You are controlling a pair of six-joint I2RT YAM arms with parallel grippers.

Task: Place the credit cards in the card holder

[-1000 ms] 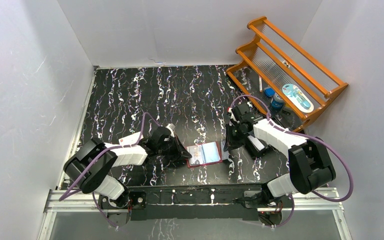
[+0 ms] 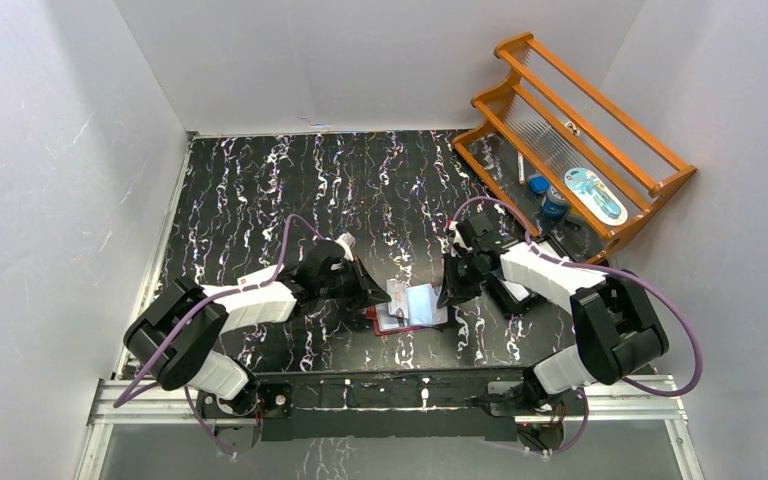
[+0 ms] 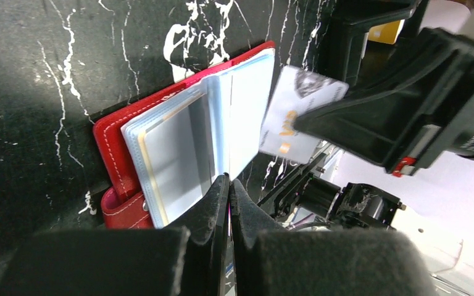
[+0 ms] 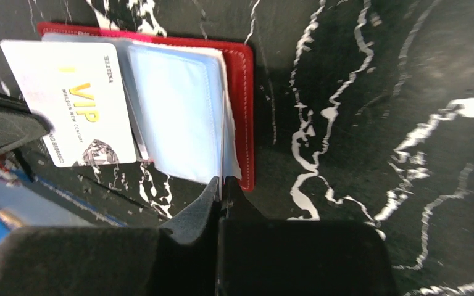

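Observation:
The red card holder (image 4: pixel 244 111) lies open on the dark marbled table, its clear sleeves spread left and right. My left gripper (image 2: pixel 382 300) is shut on a white VIP card (image 4: pixel 77 105), which hangs over the holder's left part in the right wrist view. From the right side, my right gripper (image 2: pixel 448 302) is shut on another white card (image 3: pixel 296 114) with orange print, beside the holder's right sleeve (image 3: pixel 253 102). Seen from its own wrist, that card is edge-on, a thin line above the fingertips. Whether its edge touches the sleeve, I cannot tell.
A wooden rack (image 2: pixel 580 140) with jars and a palette-shaped pack stands at the back right. Beneath my right arm sits a dark box (image 2: pixel 513 292). White card-like paper (image 2: pixel 260 276) lies by the left forearm. The table's back left is clear.
My left gripper has moved right, bringing its card over the holder's left part. The right gripper has shifted slightly left, so its card now reaches the holder's right edge.

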